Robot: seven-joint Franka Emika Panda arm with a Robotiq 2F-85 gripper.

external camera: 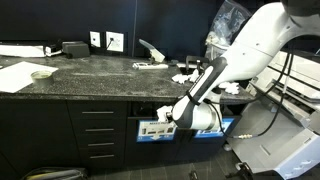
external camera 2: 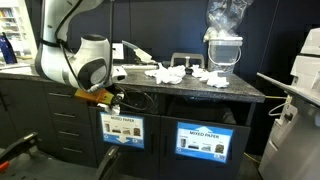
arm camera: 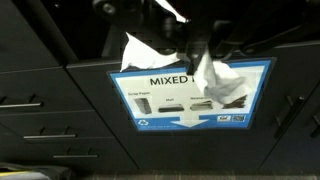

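Observation:
A crumpled white paper [arm camera: 218, 80] hangs from my gripper, whose dark fingers are shut on it. White paper [arm camera: 140, 52] also shows to the left of the fingers; whether it is the same piece I cannot tell. Behind and below them is a blue-bordered "MIXED PAPER" sign [arm camera: 190, 108] on a dark cabinet front. In exterior view 1 the gripper [external camera: 171, 114] is low in front of the counter, with the white paper [external camera: 164, 112] at its tip. From the other side, the gripper [external camera 2: 113, 103] hangs just above the left sign [external camera 2: 122, 129].
More crumpled white papers [external camera 2: 170, 75] lie on the dark counter [external camera: 100, 84], near some desk tools. Another sign [external camera 2: 204, 142] marks the cabinet front to the right. Drawers [external camera: 98, 129] are to the left, and a white machine [external camera 2: 290, 110] stands at the far right.

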